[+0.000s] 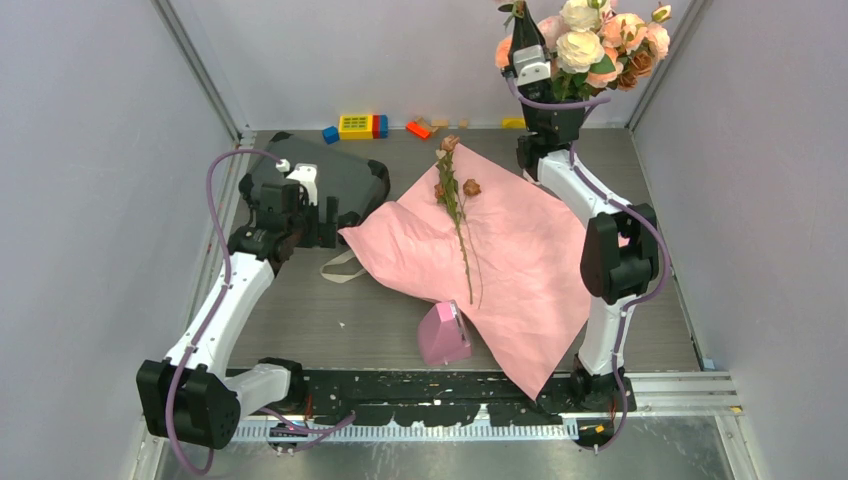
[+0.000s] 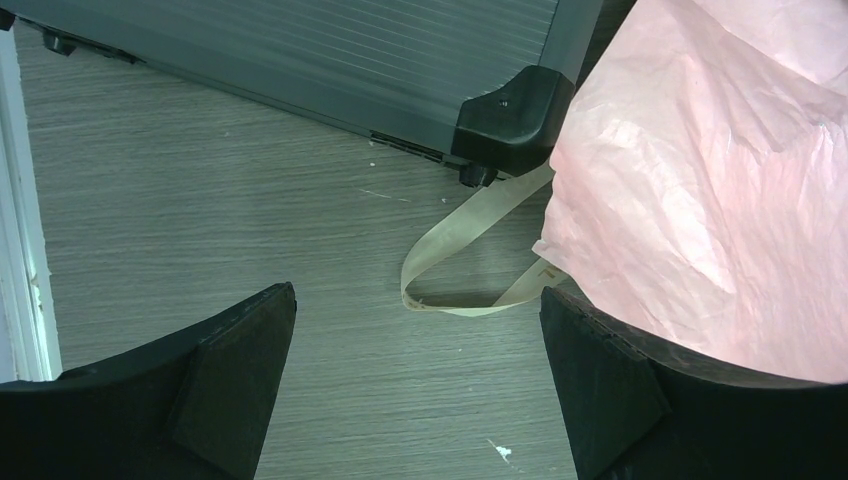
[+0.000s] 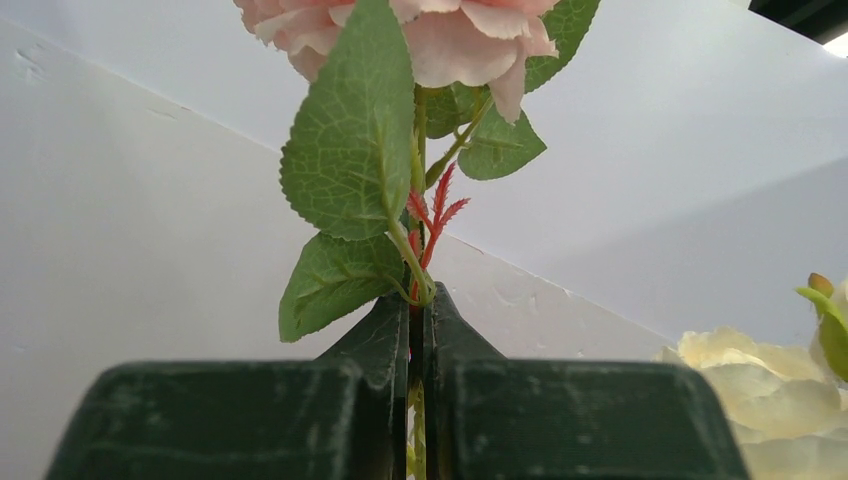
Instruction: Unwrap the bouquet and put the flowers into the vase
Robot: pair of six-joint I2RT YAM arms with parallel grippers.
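My right gripper is shut on the stem of a pink flower (image 3: 465, 45), whose green leaves stand above the fingertips. In the top view that gripper (image 1: 522, 25) is up at the back right, beside a large bouquet of cream and peach flowers (image 1: 579, 51). The vase cannot be made out behind the arm and blooms. On the pink paper (image 1: 530, 260) lie dried-looking brown roses (image 1: 450, 190) with long stems. My left gripper is open and empty, above the floor near the paper's left corner.
A dark grey case (image 1: 335, 175) with a beige strap (image 1: 343, 268) sits at the back left. Toy blocks (image 1: 357, 127) line the back wall. A pink box (image 1: 443, 335) stands at the front. Bare floor shows at left front.
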